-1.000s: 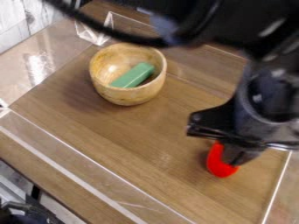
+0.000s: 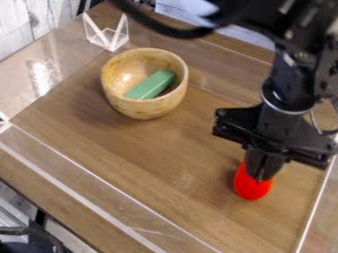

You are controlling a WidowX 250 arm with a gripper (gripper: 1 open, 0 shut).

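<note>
The black gripper (image 2: 264,161) hangs over a red object (image 2: 254,184) at the right of the table, its fingertips at the top of that object and partly covering it. The fingers look close together; whether anything is between them is hard to see. A wooden bowl (image 2: 126,101) at the upper left holds a green block (image 2: 150,85).
The wooden table (image 2: 132,168) is clear in the middle and front. A clear plastic piece (image 2: 109,36) stands at the back left. A pale edge runs along the table's right side.
The gripper and arm have shifted, the arm body now showing smaller and more upright above the red object. The bowl and green block have not moved.
</note>
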